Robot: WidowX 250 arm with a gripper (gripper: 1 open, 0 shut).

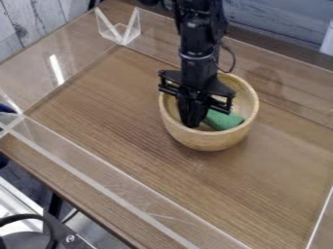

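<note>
The black gripper (pixel 196 105) reaches down from the top into a round tan bowl (pixel 208 138) at the centre right of the wooden table. Its fingers are inside the bowl, beside a green object (pixel 225 119) lying at the bowl's right. The dark fingers overlap, so whether they are open, shut or touching the green object cannot be told.
The wooden table (pixel 117 165) is largely bare around the bowl, with the raised edges of a clear plastic border on its left. A clear plastic V shape (pixel 117 29) stands at the back left. Black cables (pixel 26 233) lie at the lower left corner.
</note>
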